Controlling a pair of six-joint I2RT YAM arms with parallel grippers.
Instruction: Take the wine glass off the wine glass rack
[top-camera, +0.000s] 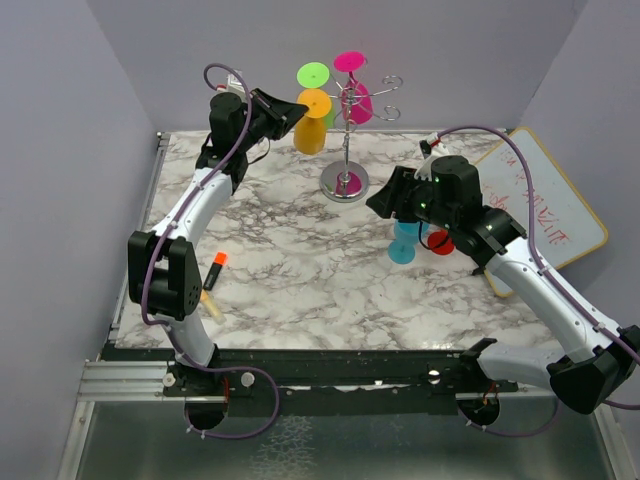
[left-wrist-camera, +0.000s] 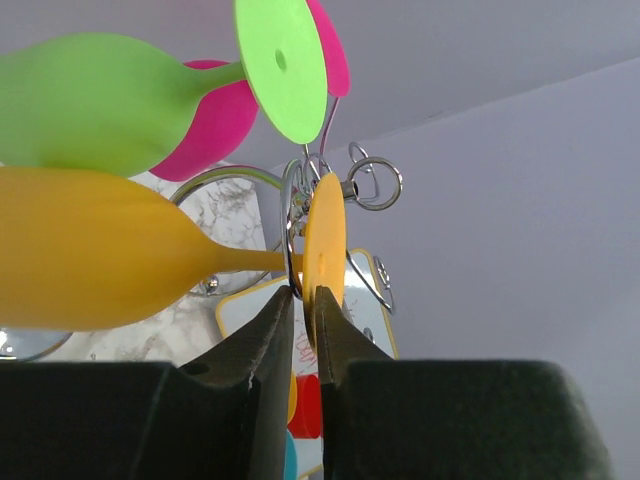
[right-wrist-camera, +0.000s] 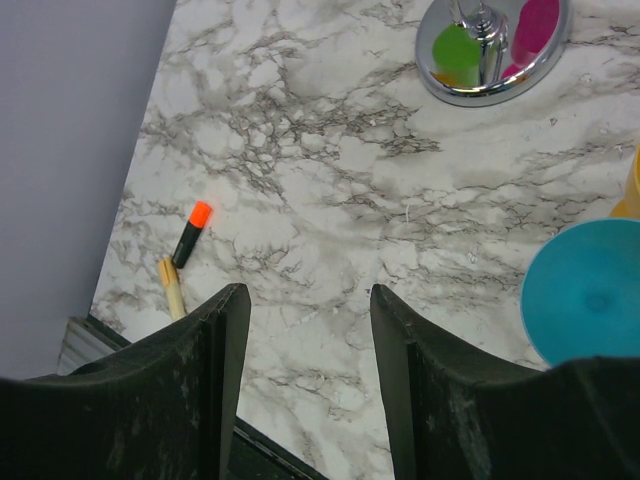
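Note:
The orange wine glass (top-camera: 310, 136) hangs upside down from the metal rack (top-camera: 347, 150), its foot (left-wrist-camera: 325, 245) on top and its stem in a wire loop. My left gripper has its fingertips close on both sides of the foot's rim, with only a narrow gap between them. Whether they press on the rim cannot be told. A green glass (left-wrist-camera: 110, 105) and a pink glass (top-camera: 358, 103) hang beside it. Above the table to the right, my right gripper is open, nothing between its fingers.
A blue glass (top-camera: 401, 251) and a red one (top-camera: 440, 242) stand below the right gripper. A whiteboard (top-camera: 545, 200) leans at the right. At the left lie a marker (top-camera: 214, 272) and a pale stick (top-camera: 211, 306). The table's middle is clear.

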